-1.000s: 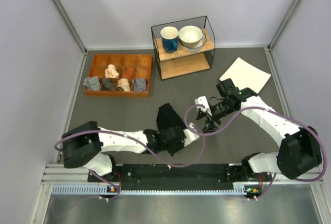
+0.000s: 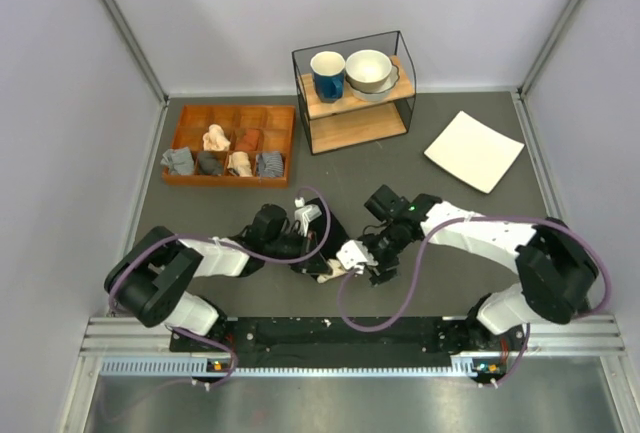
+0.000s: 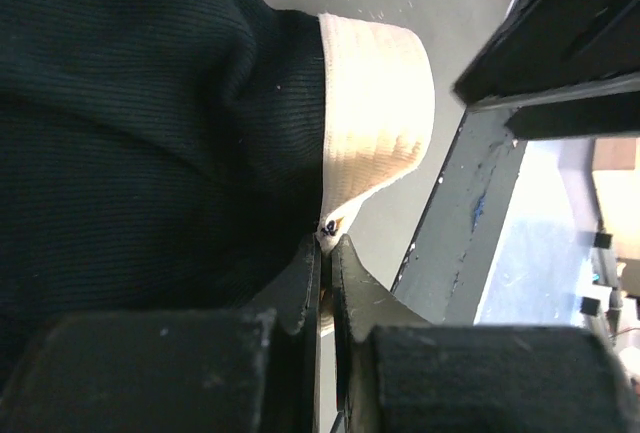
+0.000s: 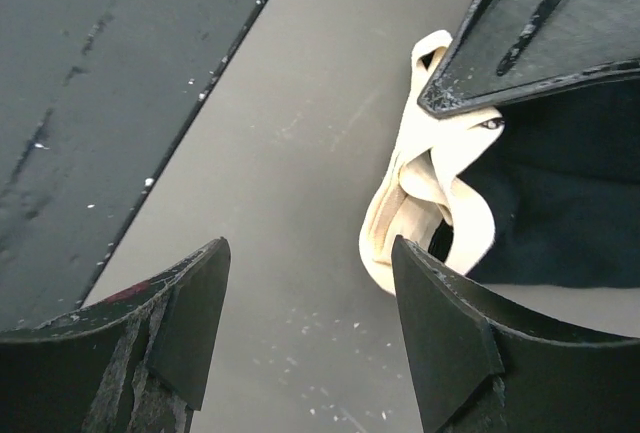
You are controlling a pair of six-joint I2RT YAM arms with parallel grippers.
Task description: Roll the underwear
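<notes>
The black underwear point(image 2: 325, 231) lies on the table in front of the arms, its cream waistband end toward the table's front edge. In the left wrist view the cream band point(image 3: 375, 93) stands up beside the dark cloth point(image 3: 160, 153), and my left gripper is shut on the band's lower corner. My right gripper stands open. In the right wrist view the folded cream band point(image 4: 430, 188) lies near its right finger point(image 4: 440, 323), and the gap between the fingers holds no cloth. A dark fingertip of the left gripper presses over the band from above there.
At the back left, an orange divided box point(image 2: 225, 179) holds several rolled cloths. Behind the middle stands a rack point(image 2: 355, 131) with a blue mug point(image 2: 328, 78) and bowls. A white board point(image 2: 474, 151) lies at the back right.
The right arm has swung left and down to the cream band. My left gripper has moved back and leftward, and the cream end has shifted left slightly.
</notes>
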